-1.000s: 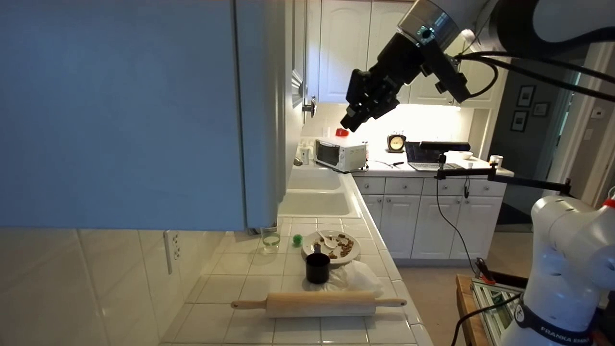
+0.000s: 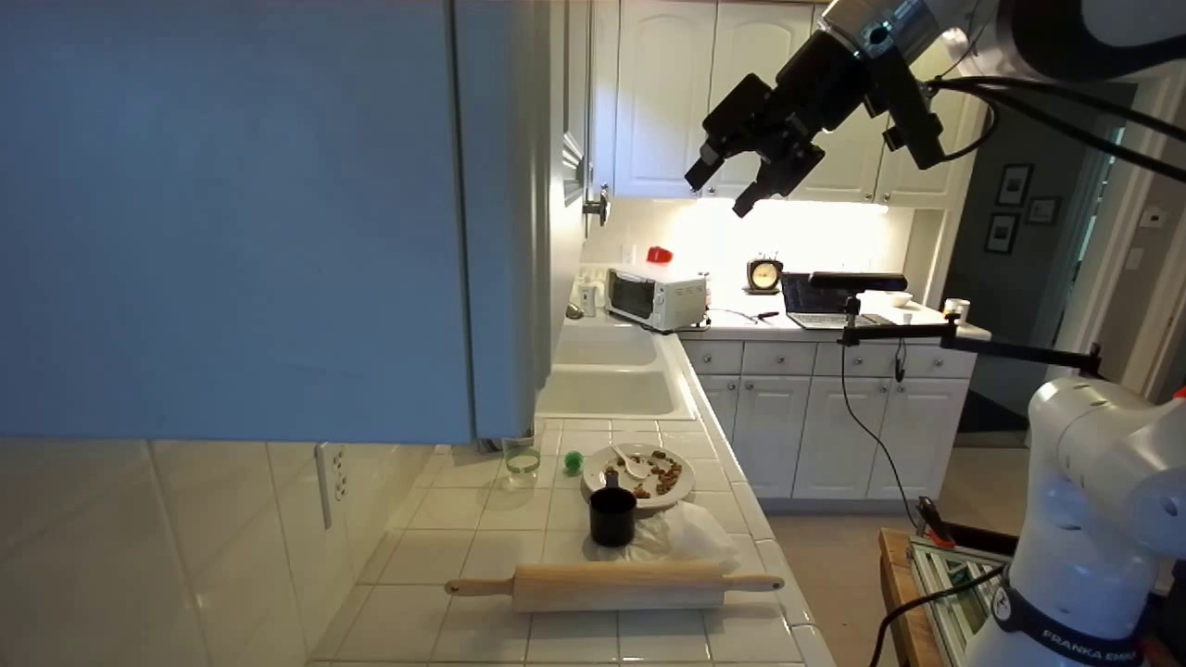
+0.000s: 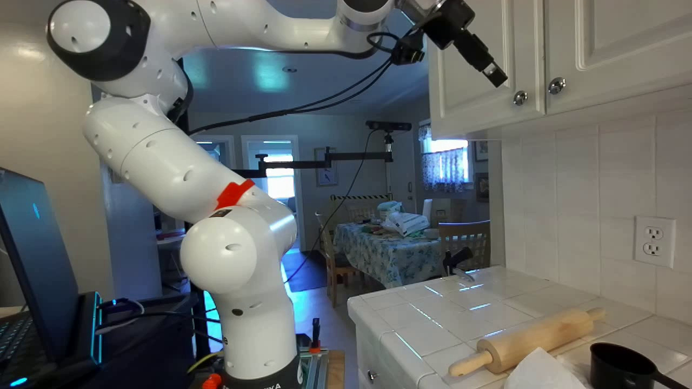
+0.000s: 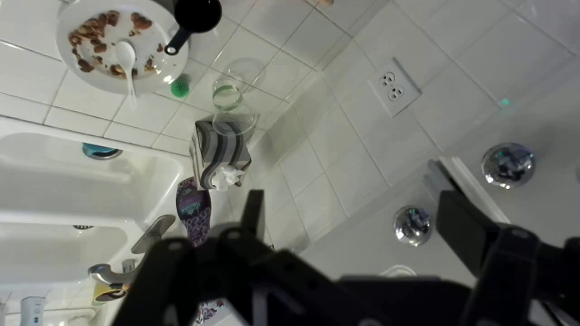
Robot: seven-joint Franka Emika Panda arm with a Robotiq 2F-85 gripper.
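My gripper (image 2: 722, 191) hangs high in the air, level with the upper cabinets, its two fingers spread and nothing held. One cabinet knob (image 4: 413, 225) appears between the fingers in the wrist view, and a second knob (image 4: 508, 165) is up to its right. Exterior view 2 has the gripper (image 3: 496, 74) just left of the near knob (image 3: 520, 98) in the picture; whether it touches the door I cannot tell. Both white cabinet doors (image 3: 606, 39) look shut.
Below, the counter holds a rolling pin (image 2: 618, 587), a black cup (image 2: 612, 518), a plate (image 2: 594, 458) of food scraps with a spoon, a clear glass (image 2: 523, 465), and a green scrubber (image 2: 573, 462). Beside the sink (image 4: 70, 163) stands a tissue box (image 4: 217, 149).
The fingers were together a second ago and are now apart. The gripper has shifted up and to the right in exterior view 1. Counter objects have not moved.
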